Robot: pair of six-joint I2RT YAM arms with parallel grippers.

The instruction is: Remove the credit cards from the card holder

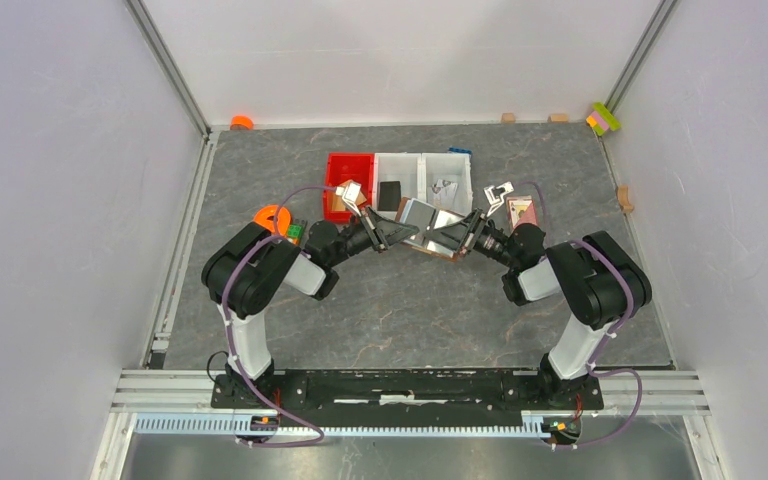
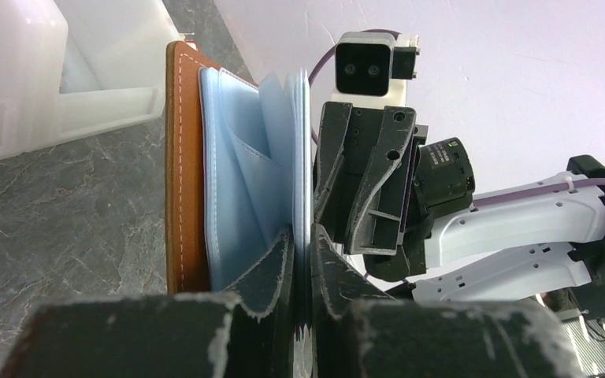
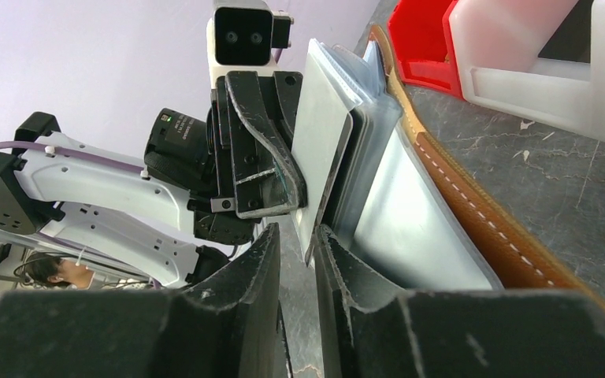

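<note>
The card holder, a brown leather cover (image 2: pixel 185 173) with pale plastic sleeves (image 2: pixel 240 165), is opened out between my two grippers above the table. In the left wrist view, my left gripper has its fingers close on both sides of a bundle of sleeves. My right gripper is open, a narrow gap between its fingers, with the lower corner of a white card or sleeve (image 3: pixel 321 134) at that gap. Darker card edges show among the clear sleeves in the right wrist view. How deep any card sits in its pocket cannot be told.
Behind the holder stand a red bin (image 1: pixel 350 158) and white bins (image 1: pixel 397 160), close to both wrists. An orange ring (image 1: pixel 272 218) lies left, and a pink card-like item (image 1: pixel 522 210) lies right. The front of the table (image 1: pixel 410 320) is clear.
</note>
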